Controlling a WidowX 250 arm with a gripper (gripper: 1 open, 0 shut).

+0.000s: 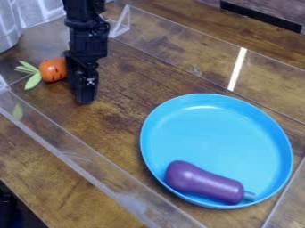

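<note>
My black gripper (78, 77) reaches down at the upper left, low over the wooden counter, right against an orange carrot (52, 69) with pale green leaves. The gripper hides part of the carrot, and I cannot tell whether its fingers are around it. A purple eggplant (205, 181) lies in the lower part of a blue plate (215, 134) on the right.
Clear plastic walls border the work area along the lower left and the back right. A grey and white checked cloth hangs at the top left corner. The middle of the counter (143, 89) is bare.
</note>
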